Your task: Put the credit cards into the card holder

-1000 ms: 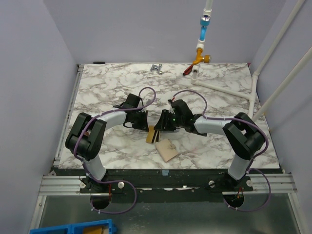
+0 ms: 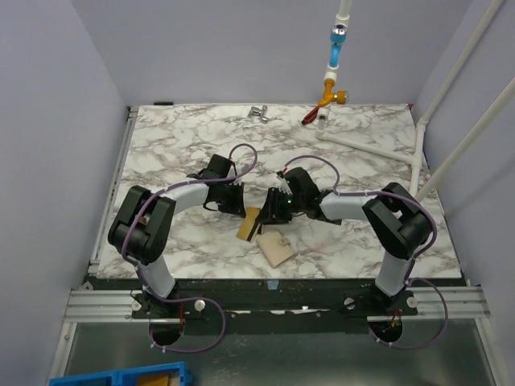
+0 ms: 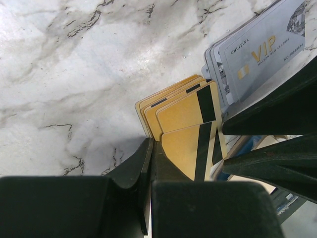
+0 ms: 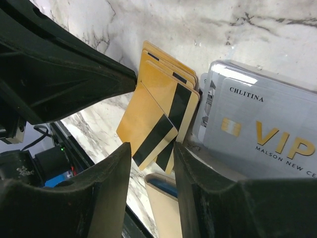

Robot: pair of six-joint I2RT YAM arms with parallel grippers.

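Gold cards with black stripes (image 3: pixel 184 111) lie in a fanned pile on the marble. The top gold card (image 4: pixel 148 119) is turned askew from the others. Its striped end is between the spread fingertips of my right gripper, fingers closed to about that width; exact contact is hard to see. My left gripper is shut, tips at the pile's near edge, nothing visible between them. Below the cards lies the beige card holder (image 2: pixel 276 248), its dark-blue-lined opening (image 4: pixel 163 186) facing the pile.
Silver VIP cards (image 4: pixel 262 126) lie stacked close beside the gold pile, largely hidden from the top view by my right arm. White pipes (image 2: pixel 370 150) and metal pieces (image 2: pixel 258 113) are farther back. The marble at front left (image 2: pixel 201 253) is clear.
My right gripper has moved slightly toward the front edge of the table. The striped end of the gold cards has shifted and turned with it. My left arm stays in place.
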